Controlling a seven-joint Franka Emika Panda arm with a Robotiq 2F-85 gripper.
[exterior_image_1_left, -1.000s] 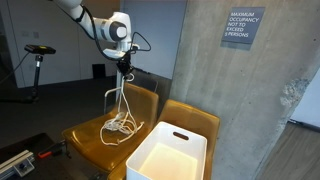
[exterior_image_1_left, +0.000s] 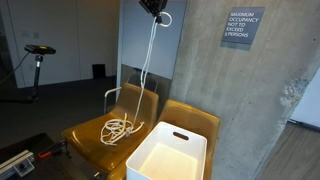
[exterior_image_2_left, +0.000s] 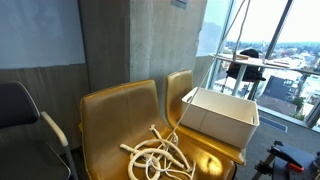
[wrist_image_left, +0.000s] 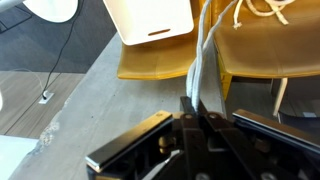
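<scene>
A white rope (exterior_image_1_left: 149, 52) hangs from my gripper (exterior_image_1_left: 157, 12) at the top of exterior view 1. My gripper is shut on the rope (wrist_image_left: 197, 62), its strands running away between the fingers in the wrist view. The lower part of the rope (exterior_image_2_left: 155, 158) lies in loose loops on the seat of a tan chair (exterior_image_2_left: 118, 108). An open white bin (exterior_image_1_left: 171, 151) stands on the neighbouring tan chair, looking empty inside. Most of the bin (wrist_image_left: 150, 16) is cut off by the top edge of the wrist view.
A concrete wall (exterior_image_1_left: 222, 75) rises behind the chairs. A black chair (exterior_image_2_left: 30, 140) with an armrest is at the left in exterior view 2. Bare grey concrete shows beside the chairs in the wrist view.
My gripper has risen and moved right in exterior view 1, drawing the rope up into a longer hanging length. The bin and chairs have stayed put.
</scene>
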